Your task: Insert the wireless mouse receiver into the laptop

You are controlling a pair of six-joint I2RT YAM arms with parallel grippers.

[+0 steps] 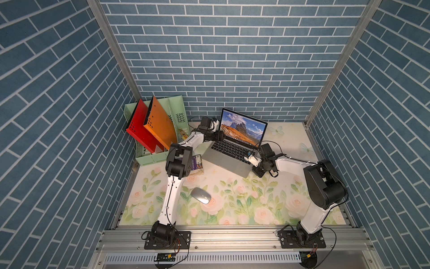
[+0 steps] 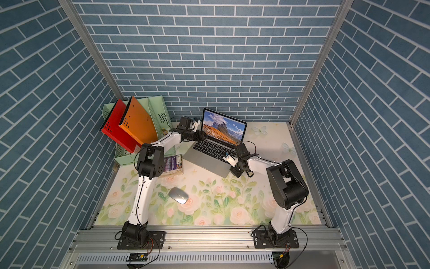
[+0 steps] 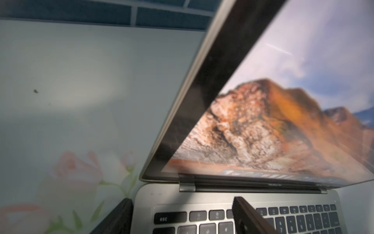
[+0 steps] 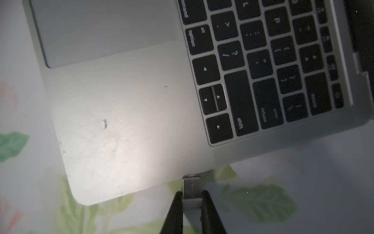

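Observation:
The open grey laptop [image 1: 227, 161] stands at the back middle of the table. In the right wrist view a small metal receiver [image 4: 191, 187] sits between the fingertips of my right gripper, just outside the laptop's right side edge near the palm rest. My left gripper is open at the laptop's left end by the hinge, its fingers either side of the top-left keys, nothing seen between them. The silver mouse [image 2: 178, 195] lies on the front part of the table.
A green rack [image 1: 181, 112] with red and orange boards stands at the left. A small boxed package [image 2: 172, 163] lies left of the laptop. The front middle and back right of the table are mostly clear.

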